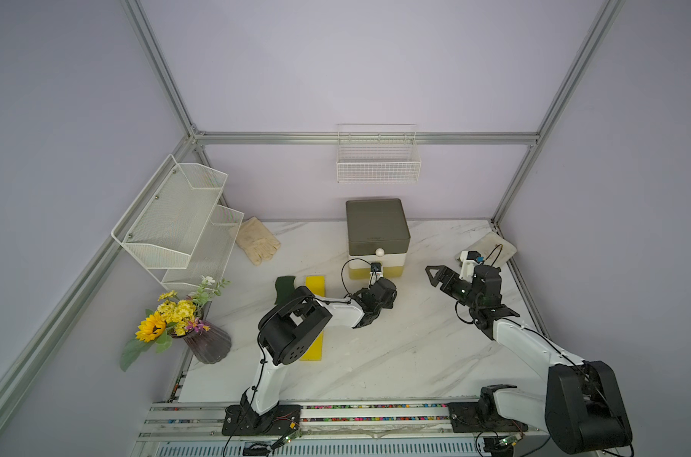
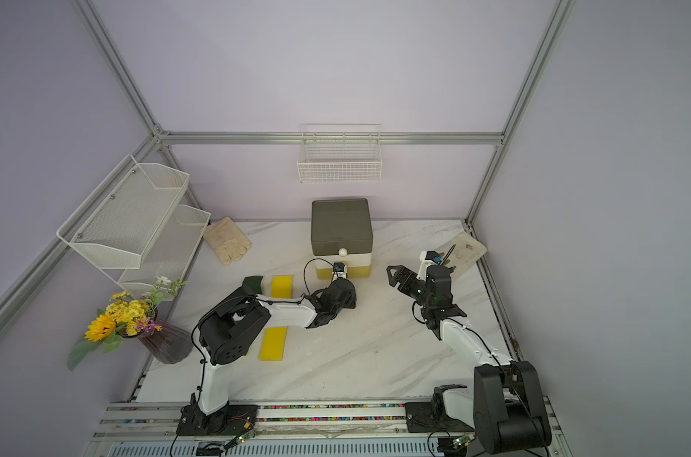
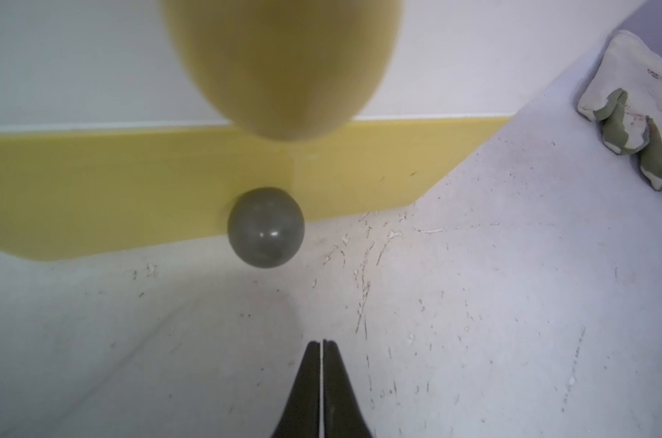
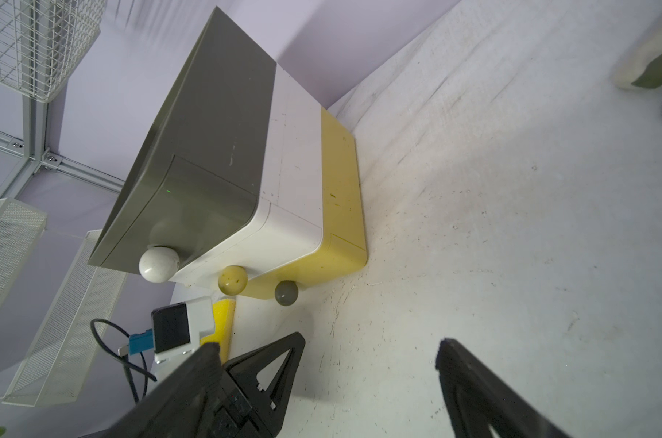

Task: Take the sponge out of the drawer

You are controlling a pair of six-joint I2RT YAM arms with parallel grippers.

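Note:
A three-tier drawer box [image 4: 228,160] stands at the back middle, grey on top, white, then yellow at the bottom, with white, yellow and grey round knobs; its drawers appear closed. In the left wrist view the grey knob [image 3: 266,227] is on the yellow bottom drawer [image 3: 112,189]. My left gripper is shut, fingertips just in front of and below that knob, nothing visible between them. My right gripper stands open, right of the box, empty. No sponge is visible inside the drawers.
Yellow strips [image 1: 315,350] and a dark green piece [image 1: 283,286] lie left of the box. Gloves [image 1: 257,241] lie at back left, a vase of flowers [image 1: 208,342] at front left. A pale item [image 2: 467,247] lies at back right. The middle-right table is clear.

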